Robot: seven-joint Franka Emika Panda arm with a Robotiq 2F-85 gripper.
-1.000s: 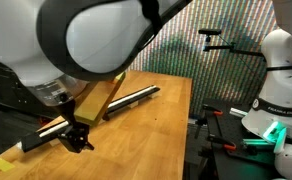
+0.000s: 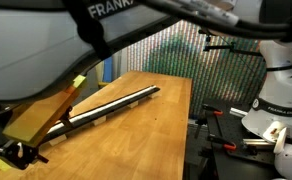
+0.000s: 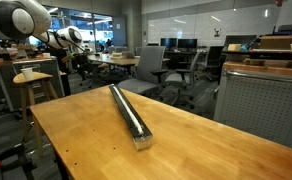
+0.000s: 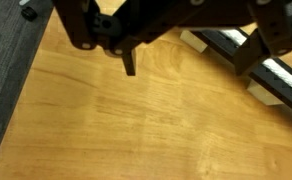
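Note:
My gripper stands open in the wrist view, with its dark fingers apart and bare wood showing between them. A long black bar with a pale strip along its top (image 4: 278,72) lies at the upper right there, partly hidden behind the right finger. In exterior view 1 the gripper (image 2: 21,158) is at the lower left, on the near-left side of the bar (image 2: 111,107), which the arm partly covers. Exterior view 2 shows the whole bar (image 3: 129,112) lying on the table; the gripper appears there at the upper left.
The wooden table (image 3: 186,140) is wide and mostly clear around the bar. A dark strip of floor (image 4: 11,75) borders it at the left of the wrist view. Farther back stand office chairs (image 3: 186,62).
In exterior view 1 my gripper has travelled left, toward the frame's edge, and the arm has swung left with it. The bar has stayed where it was.

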